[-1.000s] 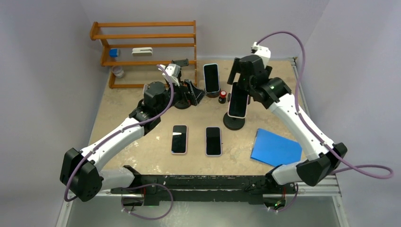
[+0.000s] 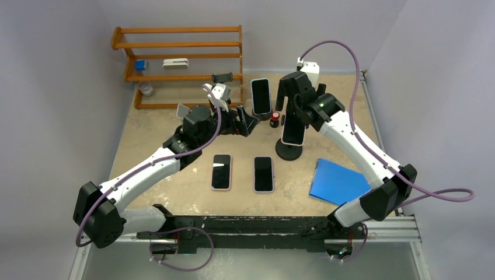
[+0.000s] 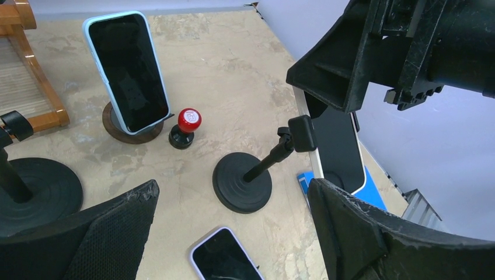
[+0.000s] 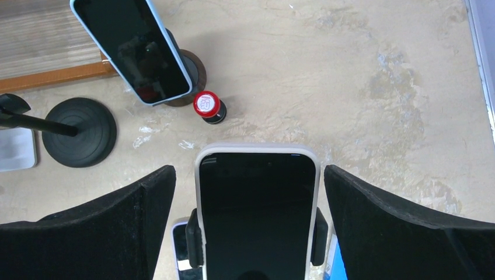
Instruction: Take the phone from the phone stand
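A phone with a pale case (image 2: 293, 132) stands tilted in a black stand (image 2: 289, 151). In the right wrist view, the phone's dark screen (image 4: 257, 204) faces up between the stand's side clamps (image 4: 319, 239). My right gripper is open, one finger on each side of the phone's upper end, with gaps between fingers and phone. The left wrist view shows the phone edge-on (image 3: 338, 149), held by the stand's arm (image 3: 303, 134). To the left, over the table, my left gripper (image 2: 250, 123) is open and empty, apart from this phone.
Another phone in a light-blue case (image 3: 125, 70) leans on a round stand behind, near a red-topped stamp (image 3: 188, 121). Two phones (image 2: 221, 172) (image 2: 264, 174) lie flat in front. A blue folder (image 2: 340, 182) lies front right; a wooden rack (image 2: 175, 44) stands back left.
The left gripper has shifted slightly right. The phone and stand look unmoved.
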